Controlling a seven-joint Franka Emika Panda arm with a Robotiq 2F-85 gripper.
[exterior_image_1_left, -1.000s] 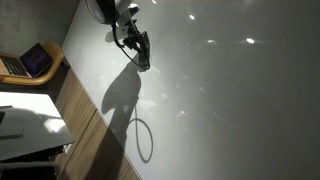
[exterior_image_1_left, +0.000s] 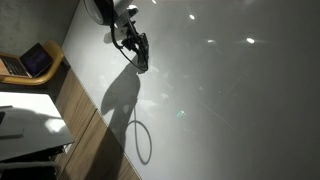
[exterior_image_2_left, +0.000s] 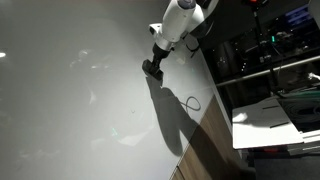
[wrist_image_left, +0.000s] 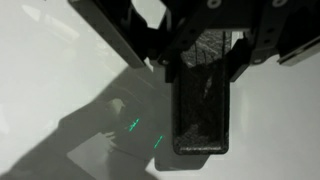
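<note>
A dark, rounded rectangular block (wrist_image_left: 202, 125), like an eraser, sits between the fingers of my gripper in the wrist view. The gripper is shut on it. Below is a broad white surface (wrist_image_left: 60, 150) with two short green marks (wrist_image_left: 134, 125) to the left of the block. In exterior view 1 the gripper (exterior_image_1_left: 140, 55) is near the surface's upper left, while a small greenish spot (exterior_image_1_left: 180, 113) shows farther down and right. Exterior view 2 has the dark block (exterior_image_2_left: 152, 70) at the arm's end; whether it touches the surface I cannot tell.
The arm casts a long shadow (exterior_image_1_left: 120, 95) over the white surface. Beyond its edge are wooden panels, a laptop (exterior_image_1_left: 36, 60) on a chair and a white table (exterior_image_1_left: 30, 120). Most of the white surface is clear.
The arm and gripper look unmoved. The small spot on the white surface looked reddish before and looks greenish now.
</note>
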